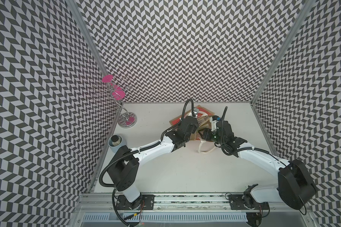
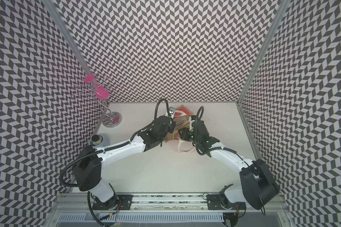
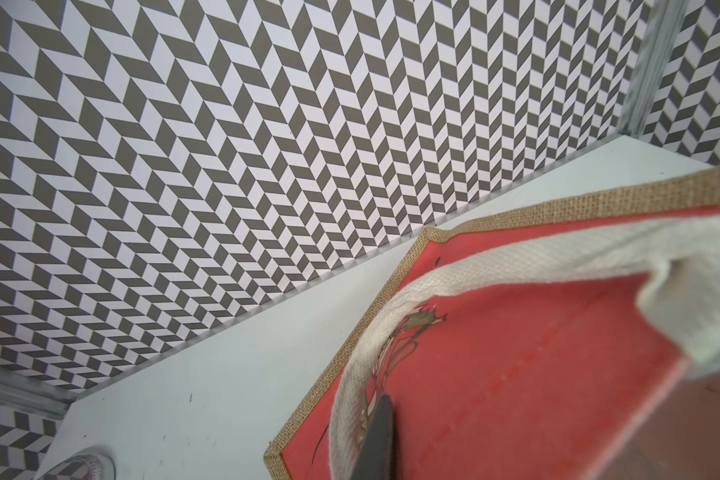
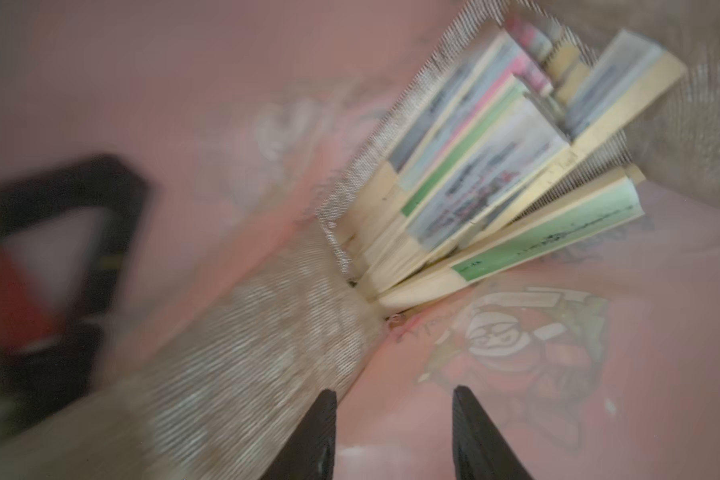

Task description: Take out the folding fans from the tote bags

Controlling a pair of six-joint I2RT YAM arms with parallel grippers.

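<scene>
The tote bag, red with burlap trim (image 3: 536, 344), lies in the middle of the table, a white strap handle (image 3: 472, 276) across its red panel. In the right wrist view several folding fans (image 4: 488, 172) stand bunched inside it, with coloured paper bands and pale wooden ribs. My left gripper is shut at the bag, one dark finger showing beside the strap; whether cloth is pinched is hidden. Over the bag's mouth my right gripper points inward with its fingers apart. Nothing lies between them, and the fans are ahead of the tips.
A pink and chrome stand (image 1: 127, 119) is at the back left. In front of it sits a light-blue container (image 1: 116, 143) with a dark-topped item inside. A white handle loop (image 1: 207, 152) hangs over the bag's near side. The front and right of the table are clear.
</scene>
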